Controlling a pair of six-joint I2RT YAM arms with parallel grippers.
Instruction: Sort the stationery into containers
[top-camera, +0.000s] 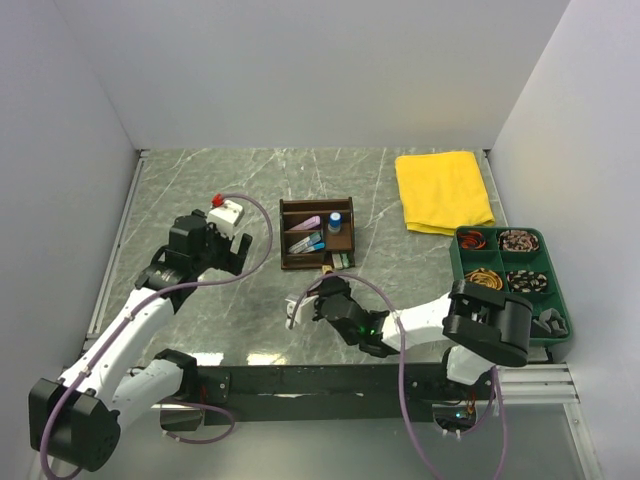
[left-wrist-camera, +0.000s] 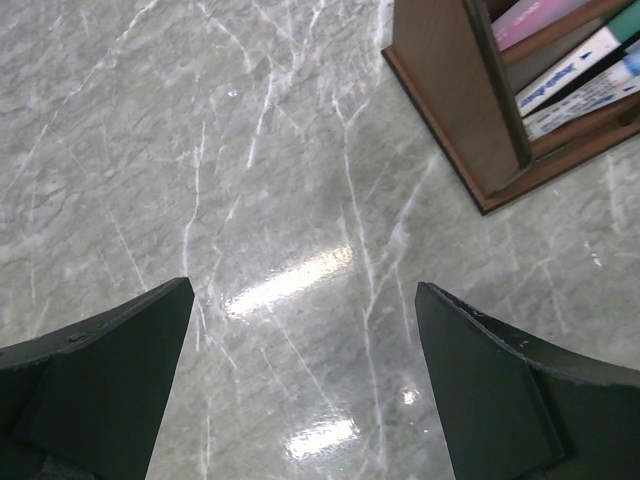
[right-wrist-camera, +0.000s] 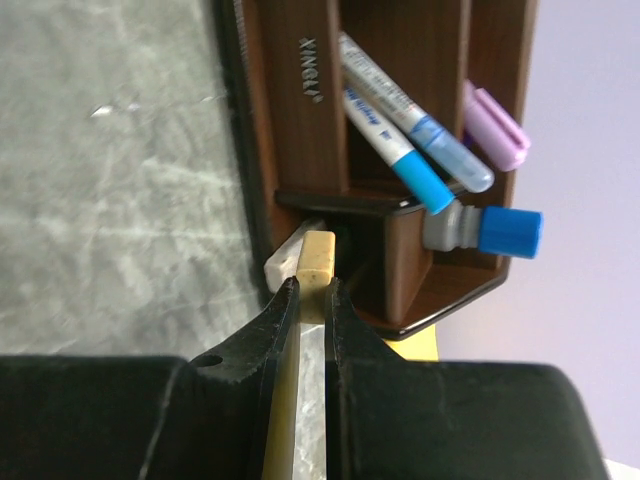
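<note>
A wooden organizer (top-camera: 295, 210) stands mid-table, holding a pink item (right-wrist-camera: 490, 125), blue-and-white markers (right-wrist-camera: 380, 130) and a blue-capped bottle (right-wrist-camera: 508, 232). My right gripper is at its front compartment, shut on a yellow stick (right-wrist-camera: 315, 258), beside a pale item (right-wrist-camera: 283, 262) in that compartment. My left gripper stands open and empty over bare table left of the organizer (left-wrist-camera: 450, 90).
A folded yellow cloth (top-camera: 440, 190) lies at the back right. A green divided tray (top-camera: 555, 300) of cables and other items sits at the right edge. The table left of the organizer is clear.
</note>
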